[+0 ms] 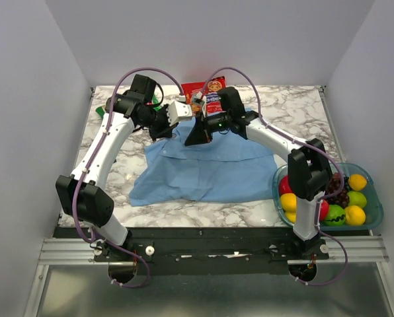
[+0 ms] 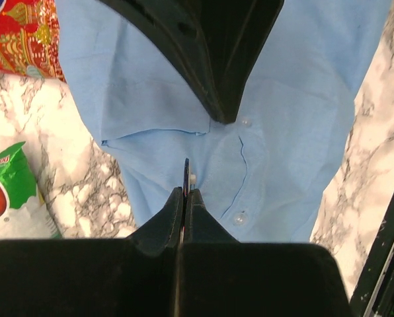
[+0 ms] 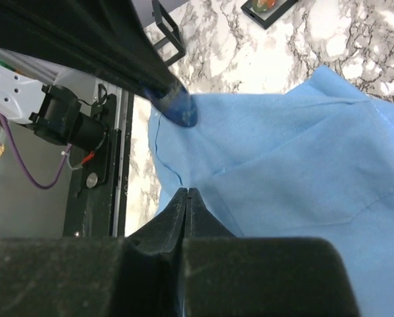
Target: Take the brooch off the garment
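Observation:
The blue garment [image 1: 203, 179] lies spread on the table. My left gripper [image 1: 162, 137] is over its upper left part. In the left wrist view its fingers are shut, and a thin dark edge, seemingly the brooch [image 2: 186, 173] seen edge-on, stands out between the tips. From the right wrist view, a rounded, see-through bluish end [image 3: 178, 109] shows at the left gripper's tip, over the cloth. My right gripper [image 1: 195, 139] is to the right, low over the garment, its fingertips together and nothing visible between them.
A red packet [image 1: 213, 92] lies behind the garment, and a green packet [image 2: 13, 195] to its left. Small buttons [image 2: 240, 218] run down the garment's placket. A bowl of fruit [image 1: 281, 208] stands at the front right. Bare marble shows around the garment.

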